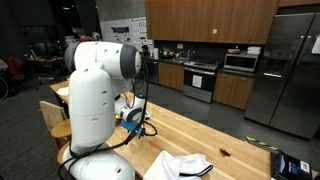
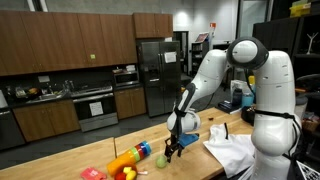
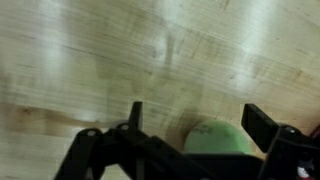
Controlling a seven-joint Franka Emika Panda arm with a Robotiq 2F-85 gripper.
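My gripper is open, with nothing between its fingers. In the wrist view, a pale green round object shows at the lower right, partly covered by the gripper's dark parts, with bare wood ahead of it. From the second exterior view, the gripper hangs low over the table just right of that green object. In the first exterior view, the gripper is at the left part of the table; its fingertips are too small to make out there.
An orange and yellow toy-like object and several red and yellow things lie left of the green one. A white cloth with a dark patch is spread near the front. The table's middle is clear.
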